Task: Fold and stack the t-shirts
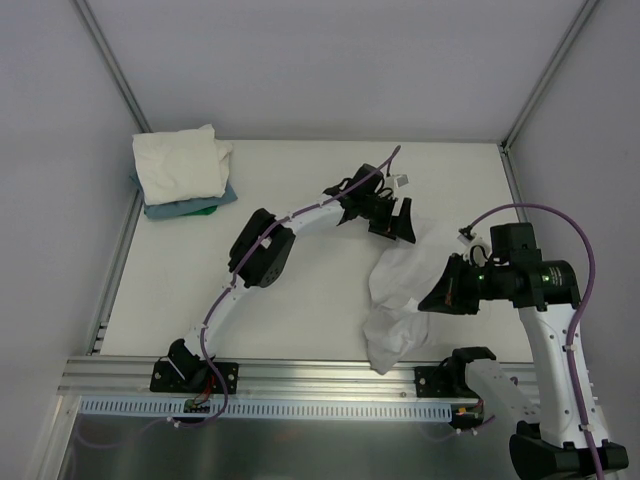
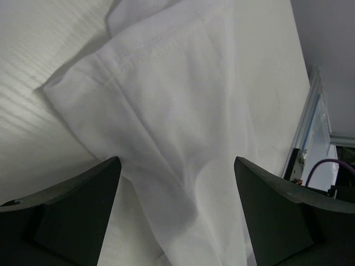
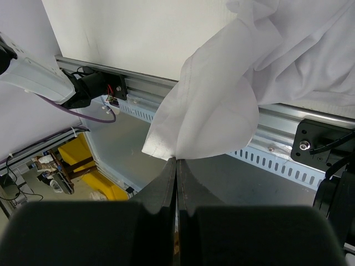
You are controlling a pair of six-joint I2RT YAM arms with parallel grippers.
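Note:
A rumpled white t-shirt (image 1: 405,275) lies on the right half of the table, its lower end reaching over the front rail. My left gripper (image 1: 393,236) is over the shirt's far end; in the left wrist view its fingers (image 2: 72,213) are parted, with white cloth below and between them. At the shirt's near right side, my right gripper (image 1: 428,307) is shut. The right wrist view shows a raised edge of the shirt (image 3: 216,122) meeting its closed fingertips, so a thin pinch of cloth seems held there.
At the far left, a stack of folded shirts holds a white one (image 1: 180,163) on top of a blue one (image 1: 190,206), with a green edge showing. Bare tabletop (image 1: 310,300) spreads between the left arm and the loose shirt. The metal rail (image 1: 300,372) bounds the front.

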